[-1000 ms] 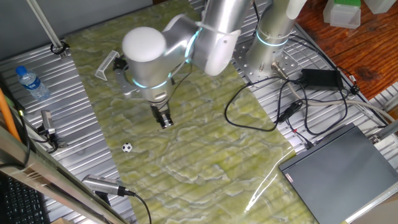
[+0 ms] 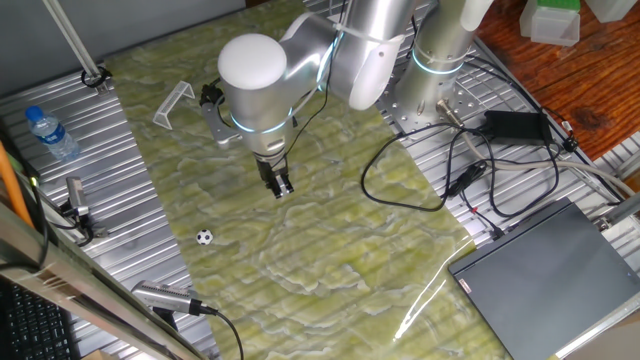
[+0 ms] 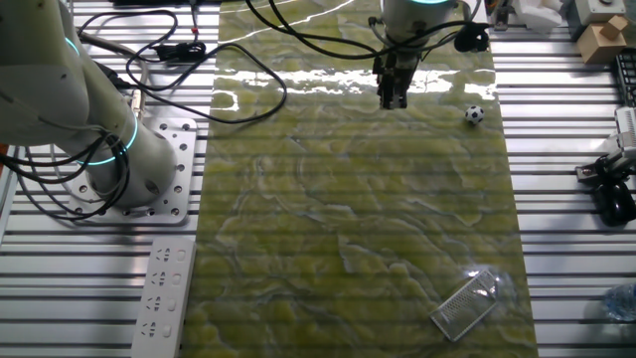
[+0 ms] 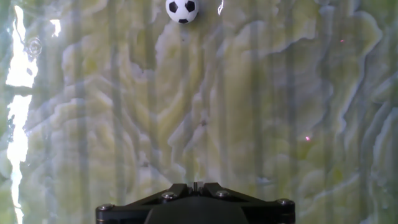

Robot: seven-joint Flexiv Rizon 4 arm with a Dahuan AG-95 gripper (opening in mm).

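A small black-and-white football [image 2: 204, 237] rests on the green marbled mat [image 2: 330, 270], near its left edge in exterior view 1. The wrist view shows the ball [image 4: 182, 10] cut off by the top border, well ahead of the fingertips. My gripper [image 2: 284, 190] hangs over the mat to the right of the ball, clearly apart from it. Its fingers [image 4: 213, 188] meet at the bottom of the wrist view, with nothing visible between them. Exterior view 2 has the gripper [image 3: 393, 103] at the far end of the mat, with the ball [image 3: 474, 114] to its right.
A white grater-like piece [image 3: 465, 306] lies near the mat's edge. Beside the mat are a water bottle [image 2: 52, 134], a closed laptop [image 2: 555, 285], a power strip [image 3: 163, 298] and looped black cables [image 2: 405, 207]. Most of the mat is bare.
In exterior view 1 my gripper has shifted right and slightly upward, farther from the ball. The football and the white piece have stayed where they were.
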